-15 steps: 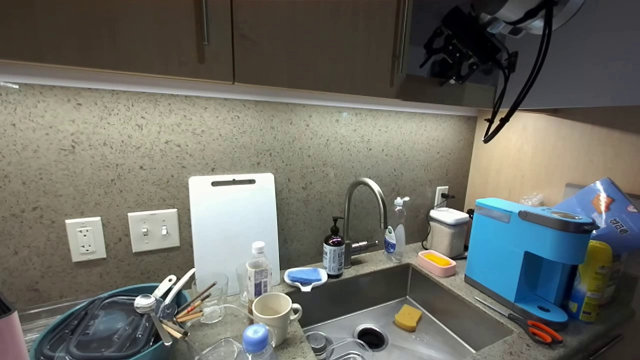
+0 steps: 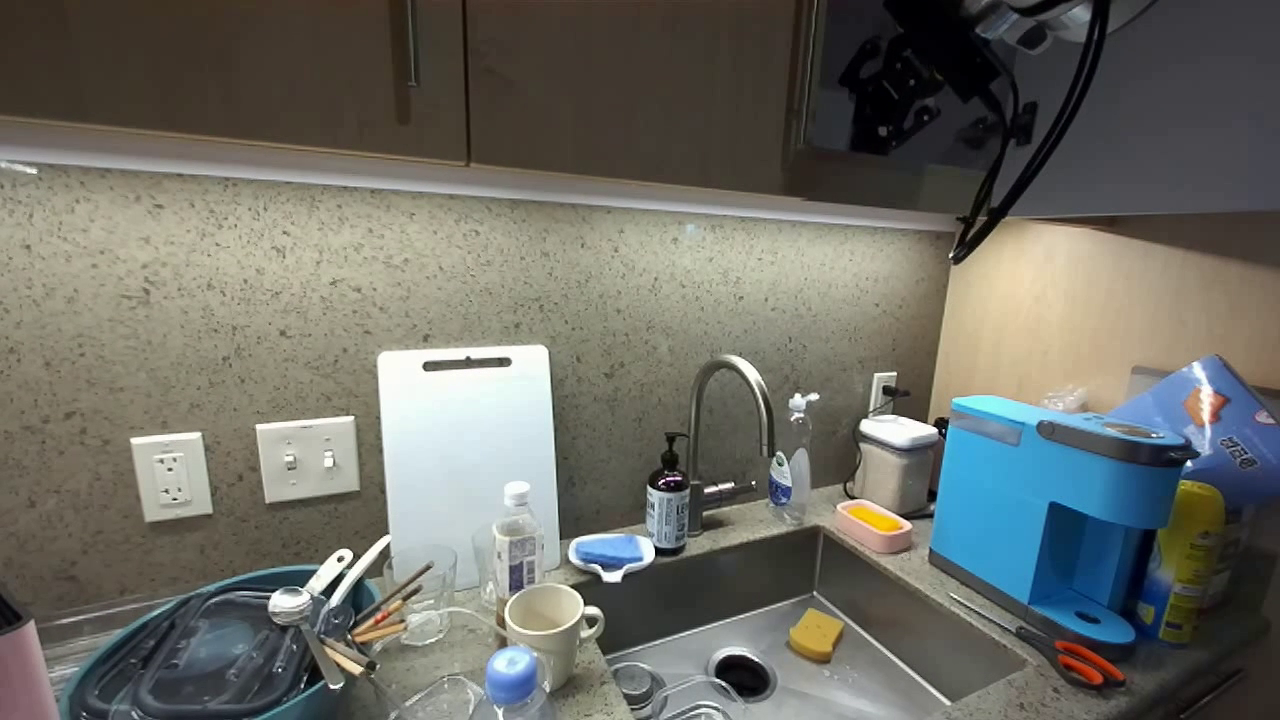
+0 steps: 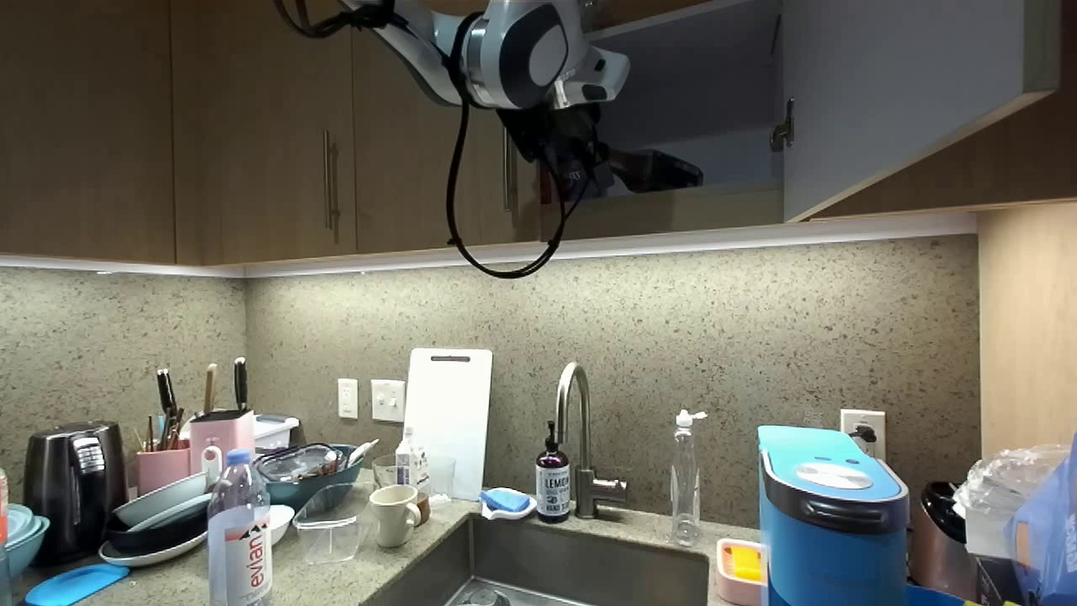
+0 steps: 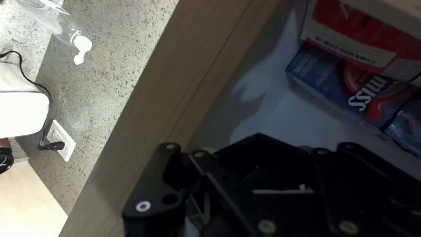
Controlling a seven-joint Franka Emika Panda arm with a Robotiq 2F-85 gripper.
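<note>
My gripper [image 2: 882, 106] is up at the open wall cabinet, right of the closed doors in the first exterior view. It is shut, and nothing shows between its fingers. In the wrist view its black body fills the lower middle, over the cabinet's pale floor. Beyond it lie a blue Swiss Miss box [image 4: 315, 77] and a red and white box [image 4: 351, 37], both clear of the gripper. A dark packet [image 3: 661, 171] rests on the cabinet floor in the second exterior view, close to the arm's end. The arm partly hides the cabinet's left side there.
The cabinet door [image 3: 909, 91] stands open on the right. A wooden cabinet edge [image 4: 173, 91] runs beside the gripper. Below are the sink [image 2: 864, 624], the faucet [image 2: 693, 444], a clear soap bottle [image 2: 792, 462] and a blue coffee machine [image 2: 1020, 492].
My gripper has risen a little and shifted slightly left, with its angle changed. The hanging cable has moved up with it. The things on the counter are unmoved.
</note>
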